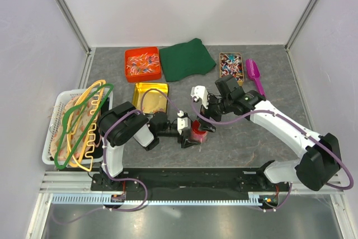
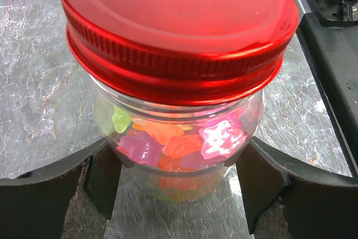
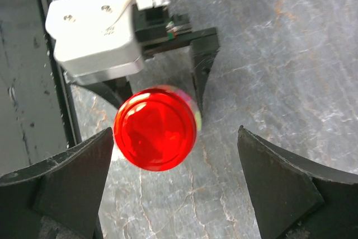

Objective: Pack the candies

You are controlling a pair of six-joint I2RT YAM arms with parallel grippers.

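Note:
A glass jar of colourful candies (image 2: 184,146) with a red screw lid (image 2: 179,9) stands near the front edge of the grey worktop. My left gripper is shut on the jar's body from the side, below the lid. In the right wrist view the red lid (image 3: 155,130) is seen from above. My right gripper hangs open over it, its two fingers apart on either side, with nothing between them that it holds.
At the back are an orange bin (image 1: 128,68), a green cloth (image 1: 182,60), a candy box (image 1: 238,81) and a purple scoop (image 1: 252,69). A yellow tray (image 1: 138,88) lies behind the left arm; a white basket (image 1: 50,138) stands at far left.

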